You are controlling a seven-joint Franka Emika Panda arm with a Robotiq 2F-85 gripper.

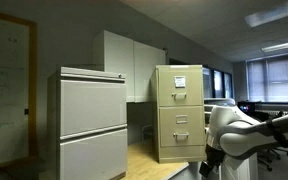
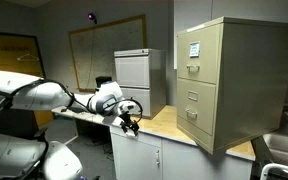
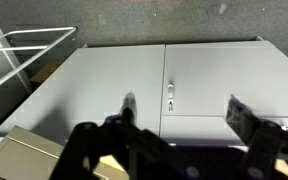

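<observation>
My gripper is open, its two dark fingers standing apart with nothing visible between them. In the wrist view, white cabinet doors fill the area ahead, with a small metal handle near their central seam. From the second exterior view, the gripper hangs in front of the counter near its edge. A beige filing cabinet stands on the counter to its right. Further back is a light grey two-drawer cabinet. The first exterior view shows the gripper low, just right of the beige cabinet, partly cut off.
The wooden countertop is bare between the two cabinets. A white wire rack lies at the left of the wrist view. Dark carpet borders the doors. White wall cupboards hang behind.
</observation>
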